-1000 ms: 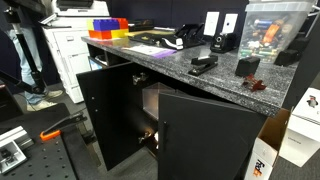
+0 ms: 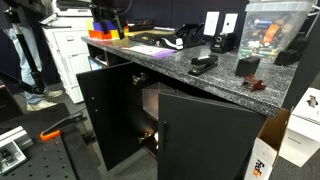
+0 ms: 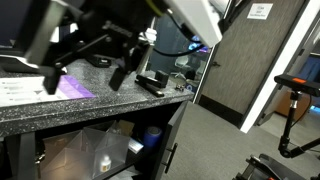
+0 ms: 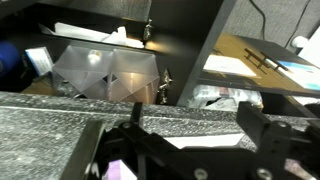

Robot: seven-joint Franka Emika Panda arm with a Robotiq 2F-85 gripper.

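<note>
My gripper (image 3: 85, 80) hangs above the grey speckled counter (image 2: 215, 75), near its front edge. In the wrist view its dark fingers (image 4: 95, 132) stand wide apart, with only the counter edge and a sheet of paper behind the gap. Below the counter the black cabinet is open: one door (image 2: 115, 115) is swung out, and a second dark door (image 2: 205, 135) stands to its right. Inside lies a clear angular plastic container (image 4: 108, 72), with a white object beside it. A blue cylindrical item (image 3: 152, 136) sits deeper in the cabinet.
The counter bears a stapler (image 2: 203, 64), a black box (image 2: 251, 65), a clear bin (image 2: 272, 30) of small coloured pieces and a purple-edged paper (image 3: 70, 88). Coloured blocks (image 2: 103, 30) stand at its far end. An open cardboard box (image 2: 265, 150) is on the floor. Free floor (image 3: 215, 145) lies beyond the cabinet.
The arm has come into exterior view 1 at the upper left, over the coloured blocks and counter end. The doors and the counter items look unmoved.
</note>
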